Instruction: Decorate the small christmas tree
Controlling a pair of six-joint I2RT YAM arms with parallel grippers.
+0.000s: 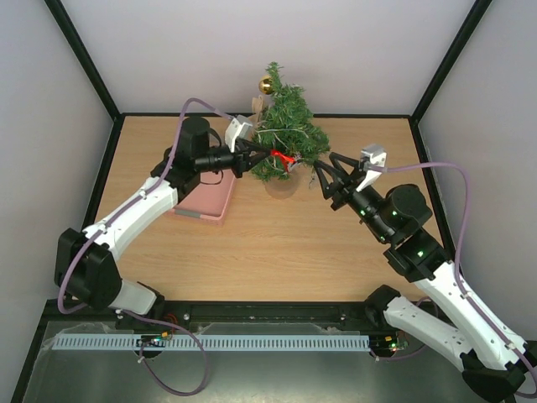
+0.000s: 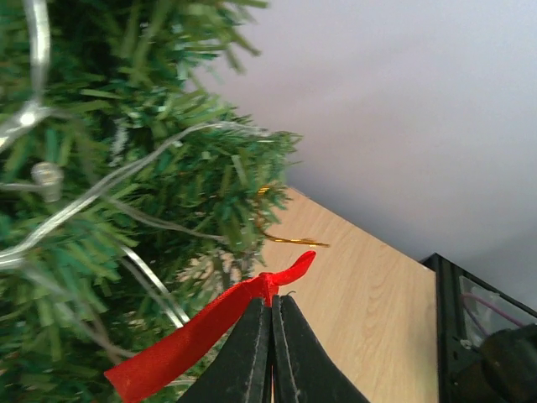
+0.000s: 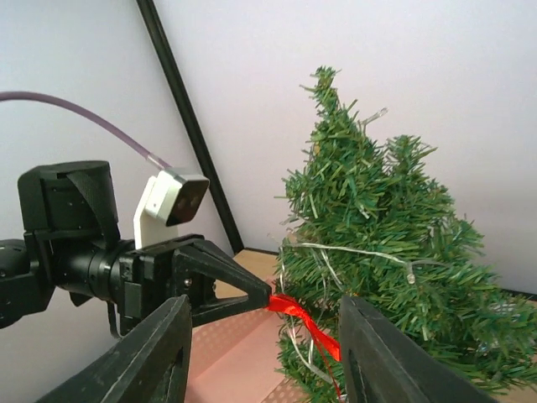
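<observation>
The small green tree (image 1: 290, 124) stands at the back middle of the table, with a gold ball (image 1: 266, 85) near its top and pale wire lights wound through it. Against its front left side, my left gripper is shut on a red ribbon bow (image 2: 201, 336). A gold tie (image 2: 295, 242) sticks out beside the bow, close to the branches. My right gripper (image 1: 318, 162) stands open right of the tree, nothing between its fingers. From the right wrist view, the red ribbon (image 3: 306, 319) hangs from the left fingertips in front of the branches.
A pink basket (image 1: 220, 203) sits left of the tree, partly under my left arm. At the tree's upper left a light brown bow (image 1: 257, 106) shows. The front half of the wooden table (image 1: 260, 260) is clear.
</observation>
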